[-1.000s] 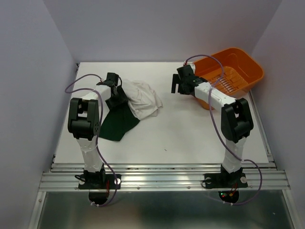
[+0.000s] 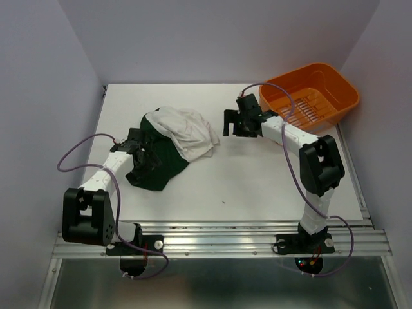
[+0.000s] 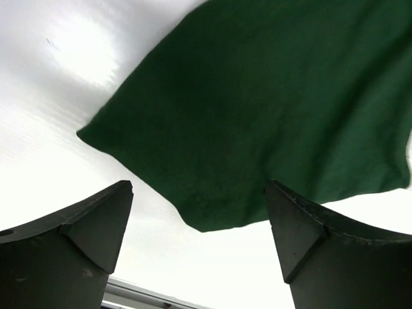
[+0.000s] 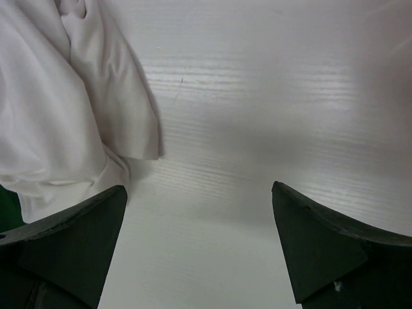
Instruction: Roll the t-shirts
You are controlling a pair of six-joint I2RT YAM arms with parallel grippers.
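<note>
A dark green T-shirt [image 2: 161,174] lies spread on the left of the white table, with a crumpled white T-shirt [image 2: 183,132] over its upper right part. My left gripper [image 2: 145,164] is above the green shirt's lower left area, fingers apart with nothing between them; in the left wrist view the green cloth [image 3: 264,109] lies flat below them. My right gripper [image 2: 238,125] hangs open right of the white shirt, whose folded edge shows at the left of the right wrist view [image 4: 84,116].
An orange plastic basket [image 2: 344,96] stands at the back right, behind the right arm. The front middle of the white table [image 2: 238,187] is clear. Grey walls border the sides and back.
My left gripper has moved toward the front left, off the white shirt onto the lower green area. My right gripper has shifted slightly left and forward. The shirts look unchanged.
</note>
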